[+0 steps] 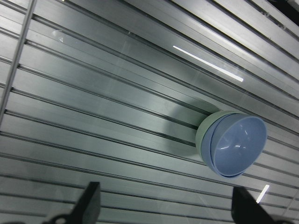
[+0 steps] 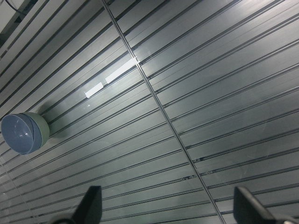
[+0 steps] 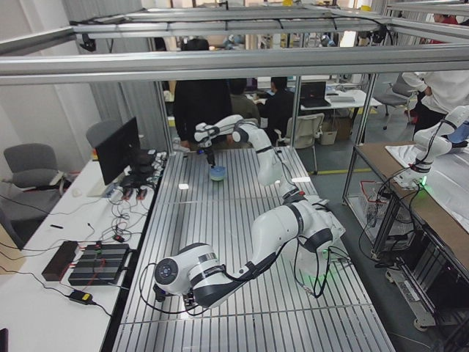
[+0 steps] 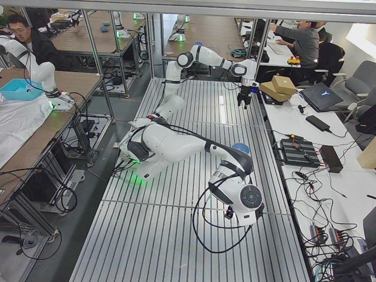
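Nested bowls, blue in pale green, stand on the slatted metal table, right of centre in the left wrist view (image 1: 238,144), at the left in the right wrist view (image 2: 18,133). My left gripper has its fingertips wide apart over bare slats, left of and apart from the bowls. My right gripper is likewise open over empty table, farther from them. In the camera left view the bowls (image 3: 218,173) sit below the far arm's gripper; in the camera right view they are partly hidden behind an arm.
The slatted table (image 3: 190,227) is mostly clear. A desk (image 3: 44,323) with a monitor, cables and black boxes runs along one side in the camera left view. Frame posts and other benches surround the table.
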